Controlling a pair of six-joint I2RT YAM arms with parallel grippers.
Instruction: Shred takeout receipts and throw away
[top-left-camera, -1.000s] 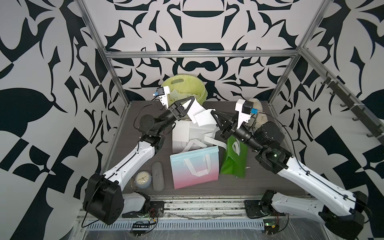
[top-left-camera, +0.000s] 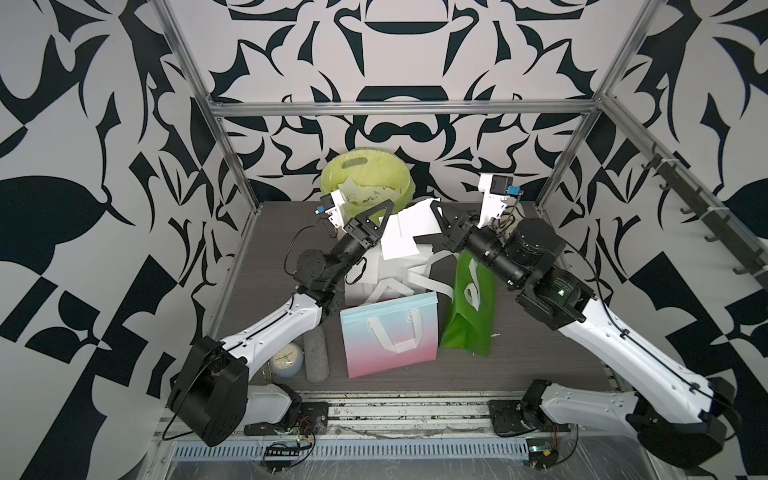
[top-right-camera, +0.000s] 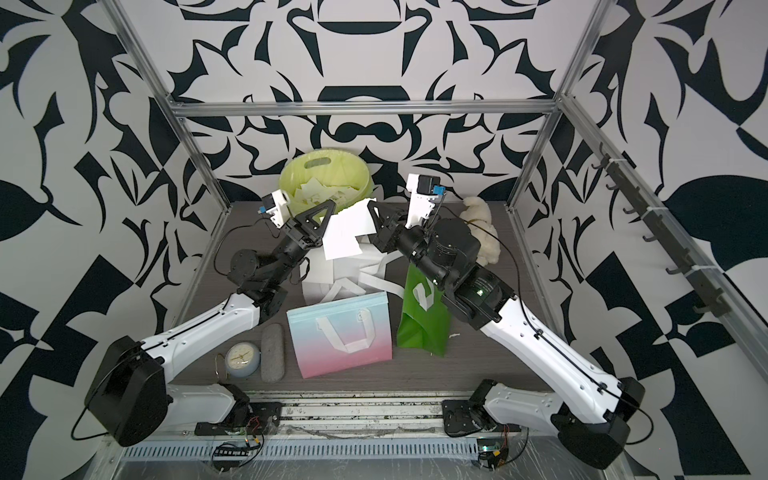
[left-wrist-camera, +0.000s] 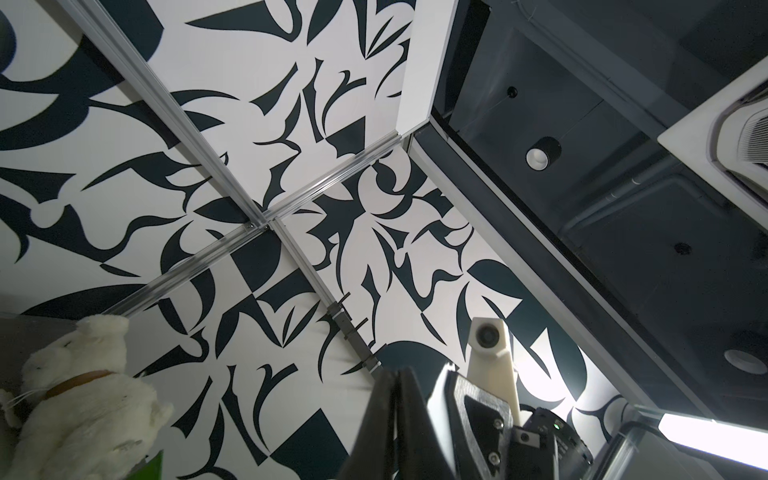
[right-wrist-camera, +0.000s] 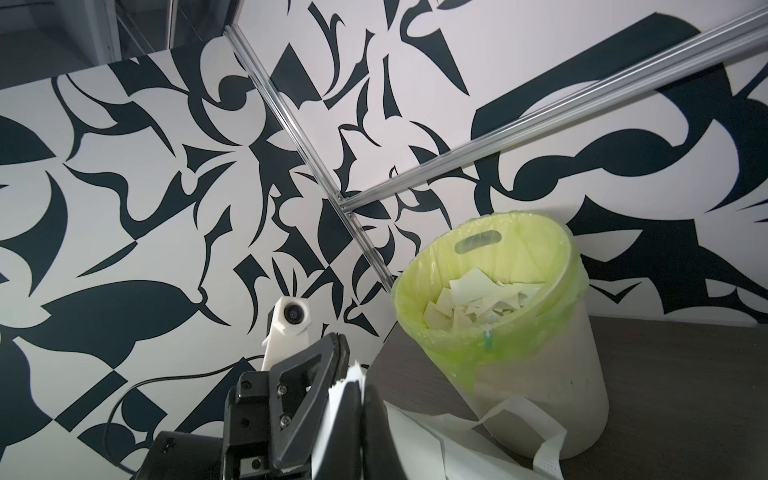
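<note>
White receipt paper (top-left-camera: 398, 242) spans the space between my two grippers, above the bags. It shows as two overlapping sheets; whether they are joined or torn apart I cannot tell. My left gripper (top-left-camera: 389, 206) is shut on the left edge of the paper. Opposite it, my right gripper (top-left-camera: 437, 206) is shut on the right edge. In the right wrist view, white paper with a ragged upper edge (right-wrist-camera: 349, 382) shows beside the dark fingers. Behind the grippers stands the bin (right-wrist-camera: 552, 392) with a yellow-green liner, white paper scraps (right-wrist-camera: 478, 297) inside.
Below the paper lie a white bag (top-right-camera: 317, 276), a pink-and-blue bag (top-right-camera: 340, 332) and a green bag (top-right-camera: 420, 320). A round clock (top-right-camera: 242, 360) and a grey case (top-right-camera: 273, 352) sit front left. The plush toy (top-right-camera: 478, 232) is at back right.
My right gripper has moved toward the back and slightly right. The left gripper has shifted slightly right and down. The sheets have turned, and one hangs lower over the white bag.
</note>
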